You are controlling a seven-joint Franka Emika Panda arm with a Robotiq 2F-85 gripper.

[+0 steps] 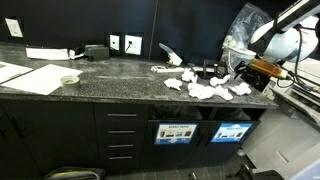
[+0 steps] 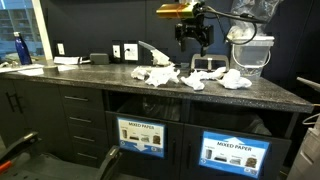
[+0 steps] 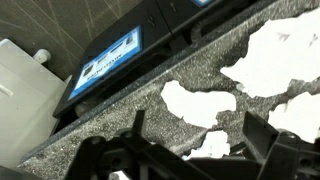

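Observation:
Several crumpled white papers lie on the dark speckled counter (image 1: 120, 83), grouped toward its right end. In the wrist view, one curved paper piece (image 3: 198, 104) sits between and beyond my gripper's fingertips. Another piece (image 3: 210, 146) is partly hidden lower down, while a larger crumpled paper (image 3: 275, 55) lies to the upper right. My gripper (image 2: 192, 48) points downward above the counter, its two fingers spread wide. It is open with nothing between them, and clear space shows between its fingertips and the papers in exterior view 2.
Below the counter are open compartments with blue-and-white mixed paper signs (image 2: 141, 136) on their fronts. A clear bucket (image 2: 252, 57) stands at the back right. A white angled object (image 2: 155, 53) and a black box (image 1: 97, 51) also occupy the rear.

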